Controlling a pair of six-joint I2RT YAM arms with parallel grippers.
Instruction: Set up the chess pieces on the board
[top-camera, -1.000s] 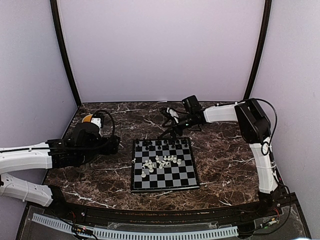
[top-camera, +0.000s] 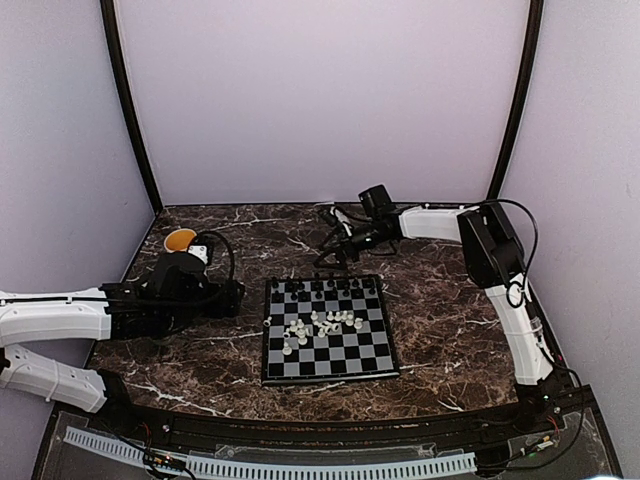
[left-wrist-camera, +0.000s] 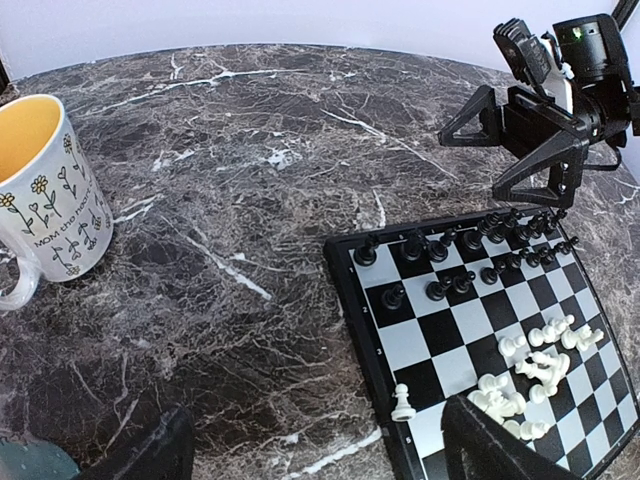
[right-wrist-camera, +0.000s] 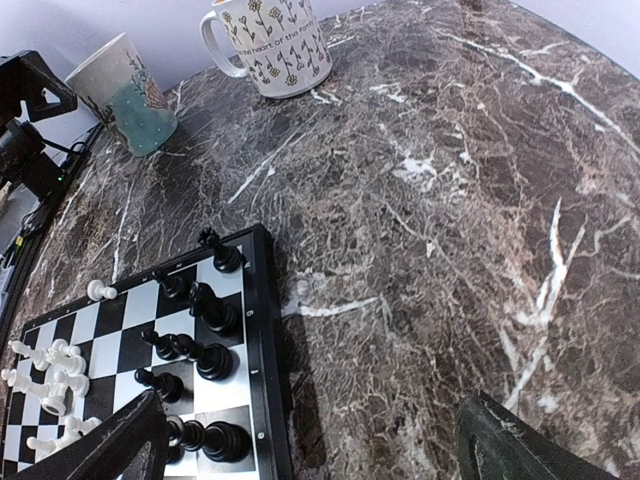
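Note:
The chessboard (top-camera: 330, 366) lies flat on the table. Black pieces (left-wrist-camera: 438, 250) stand in rows along its far side. Most white pieces (left-wrist-camera: 545, 372) lie tumbled in loose clusters across its middle. One white pawn (left-wrist-camera: 402, 404) lies on its side by itself at the board's left edge. Left of the board, my left gripper has its fingers apart with nothing between them. My right gripper, seen in the left wrist view behind the board's far edge, is open and empty. In the right wrist view its fingers (right-wrist-camera: 115, 450) are spread wide, one overlapping the board's edge.
A flowered white mug (left-wrist-camera: 75, 215) with a yellow inside stands at the back left. Another mug, teal and white (right-wrist-camera: 140, 105), is near the left arm. Bare marble table (top-camera: 450, 320) extends right of the board.
Over the last second my left arm has shifted slightly right and towards the front. My right gripper has drifted a little left and back. The pieces look unmoved.

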